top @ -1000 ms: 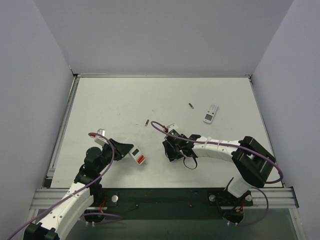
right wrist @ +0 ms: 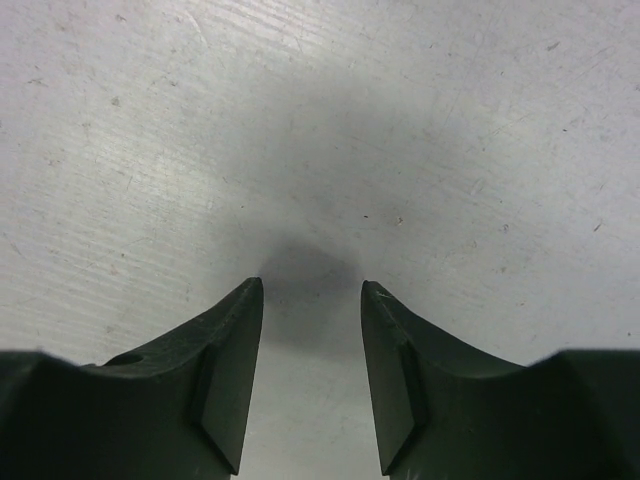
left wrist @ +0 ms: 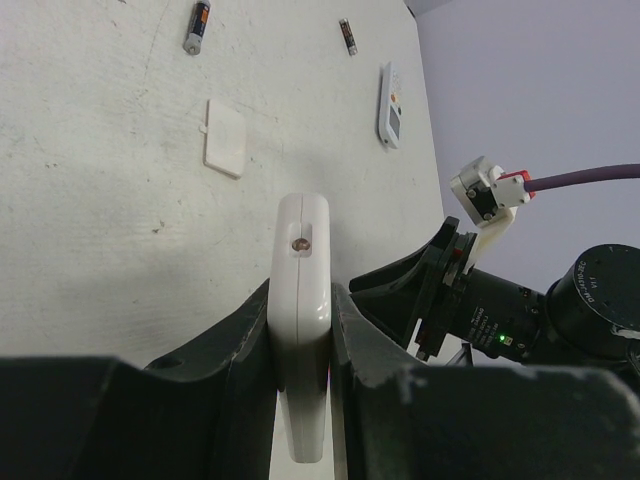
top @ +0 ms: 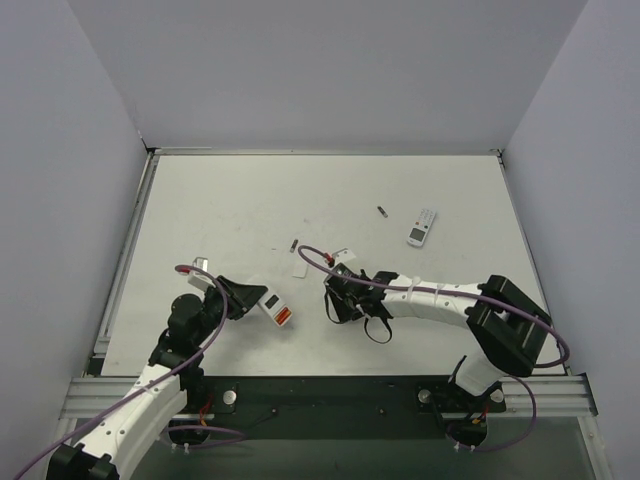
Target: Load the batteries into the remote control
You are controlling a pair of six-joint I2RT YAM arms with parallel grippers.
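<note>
A white remote [top: 275, 306] with a small screen and red button area is held in my left gripper, shut on it, its end toward the camera in the left wrist view. A flat white battery cover [left wrist: 225, 140] lies on the table, with one battery [left wrist: 197, 28] beyond it; a second battery [left wrist: 348, 38] lies farther right. My right gripper hangs over bare table, fingers part open, nothing between them.
Another white remote [top: 422, 226] lies at the back right. The table [top: 200, 200] is clear at the back left. Grey walls border it on the sides and back.
The right arm has shifted slightly at the wrist and elbow. The cover at centre shows more clearly than before. The left arm and held remote are essentially still.
</note>
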